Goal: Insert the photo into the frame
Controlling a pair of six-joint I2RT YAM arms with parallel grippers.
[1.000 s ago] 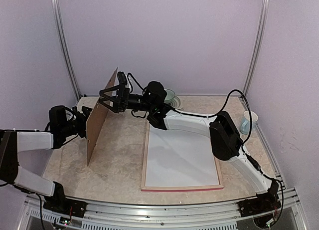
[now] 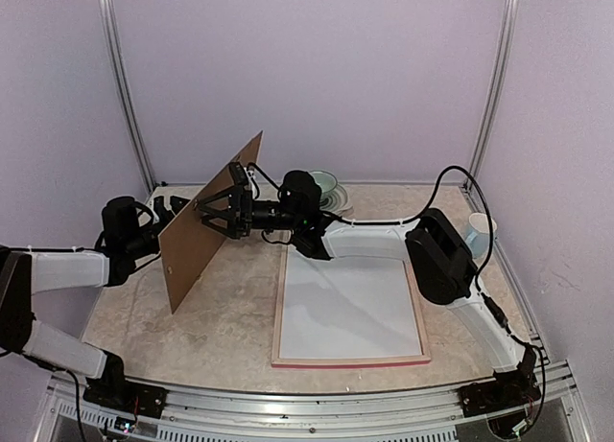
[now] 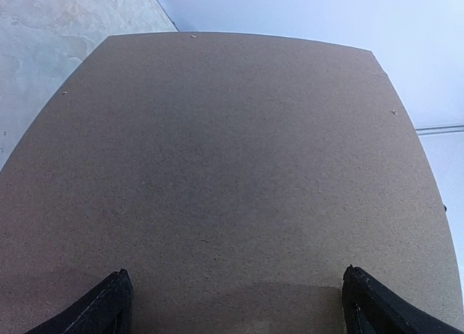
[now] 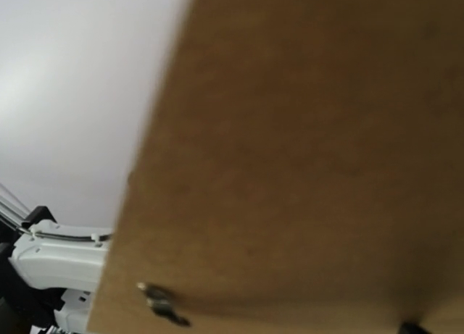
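Note:
A large brown board leans, raised on edge, at the left of the table. Behind it, my left gripper faces the board's other side; in the left wrist view its fingers stand wide apart before the grey-brown surface. My right gripper is open against or just in front of the near face. The brown face fills most of the right wrist view, with a small dark metallic piece low on it. The wooden frame lies flat, its inside white. No printed picture shows.
A green bowl on plates stands at the back, partly behind the right arm. A light blue mug is by the right edge. Bare table lies left of the frame.
The board has shifted right and tilted more. My right gripper has lowered and moved slightly right; the left has shifted slightly right. The frame has stayed put.

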